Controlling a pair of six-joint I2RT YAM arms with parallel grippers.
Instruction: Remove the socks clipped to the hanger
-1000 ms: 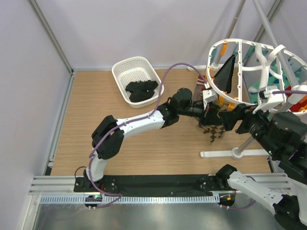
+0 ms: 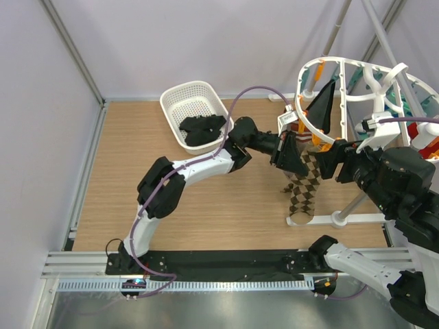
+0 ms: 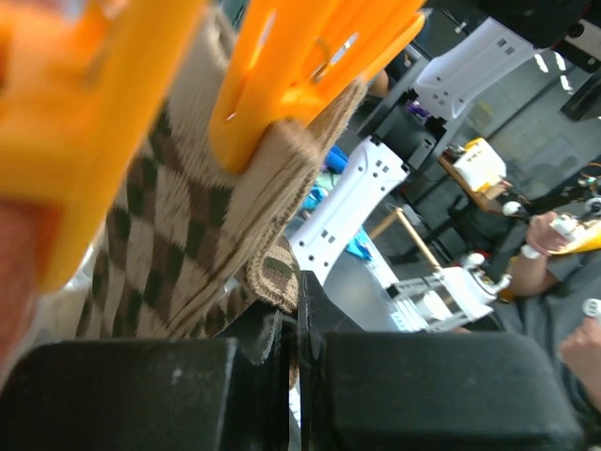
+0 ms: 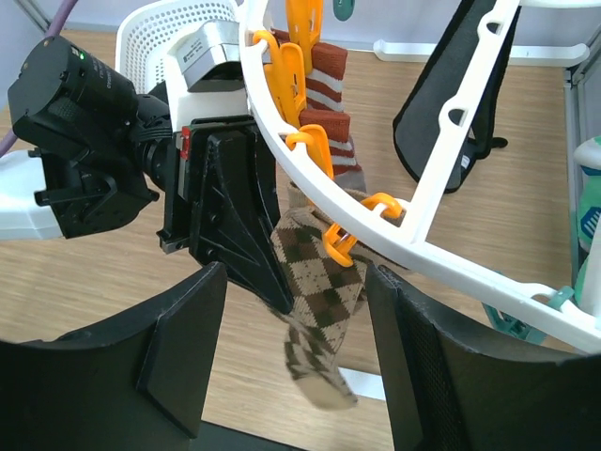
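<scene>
A brown checked sock hangs below the white hanger ring. In the right wrist view an orange clip sits at its upper part, and its lower end is blurred. My left gripper is shut at the sock's cuff edge, with brown cloth showing at the fingertips; the pinch looks thin. From the right, my right gripper faces the clip and sock, its fingers apart and nothing held between them. Red-brown striped socks hang from other orange clips behind the left gripper.
A white basket holding dark cloth stands at the back of the table. A black sock and teal clips hang around the same ring. The hanger's stand foot lies to the right; the table's left half holds the white basket at the back.
The checked sock now hangs longer and its lower end has swung toward the front. My left gripper has shifted slightly; so has the right arm.
</scene>
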